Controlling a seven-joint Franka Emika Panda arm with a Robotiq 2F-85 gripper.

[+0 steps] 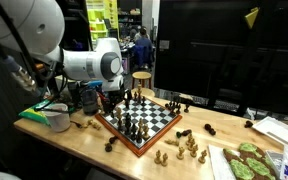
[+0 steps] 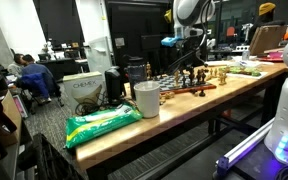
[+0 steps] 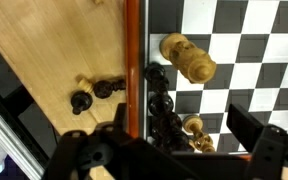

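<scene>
My gripper stands open above the left edge of the chessboard, its dark fingers set wide apart. Within the span between them, lower down, dark chess pieces line the edge squares, with a light brown piece beside them. Farther up the wrist view, a larger light brown piece stands on the squares. The chessboard has a reddish-brown frame and lies on the wooden table. In exterior view 1 the gripper is over the board's far left part, its fingertips hard to make out among the pieces.
Off the board lie dark pieces on the left and several light pieces at the front right. A white mug stands at the table's left. The green-patterned mat and a white tray occupy the right.
</scene>
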